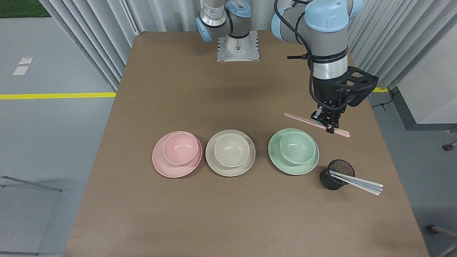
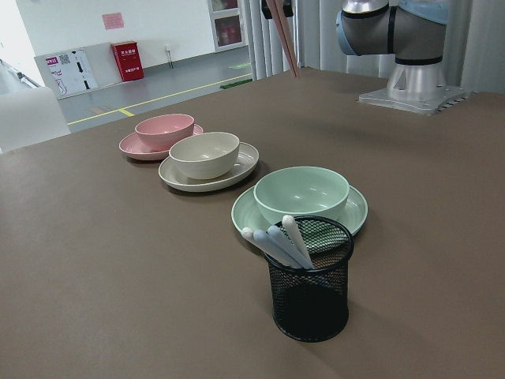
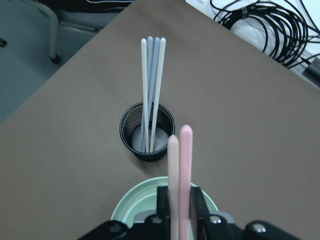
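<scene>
My gripper (image 1: pixel 326 124) is shut on a pair of pink chopsticks (image 1: pixel 300 118) (image 3: pixel 185 165), held above the table behind the green bowl (image 1: pixel 297 147) on its green saucer. A black mesh holder (image 1: pixel 330 177) (image 3: pixel 147 155) with white and pale blue chopsticks (image 1: pixel 364 185) stands at the front right. A cream bowl (image 1: pixel 231 150) on a saucer sits in the middle, a pink bowl (image 1: pixel 180 147) on a saucer at the left.
My own arm (image 1: pixel 237 49) is mounted at the table's back edge. The table's front edge is clear. In the wrist view coiled cables (image 3: pixel 290 42) lie beyond the table edge.
</scene>
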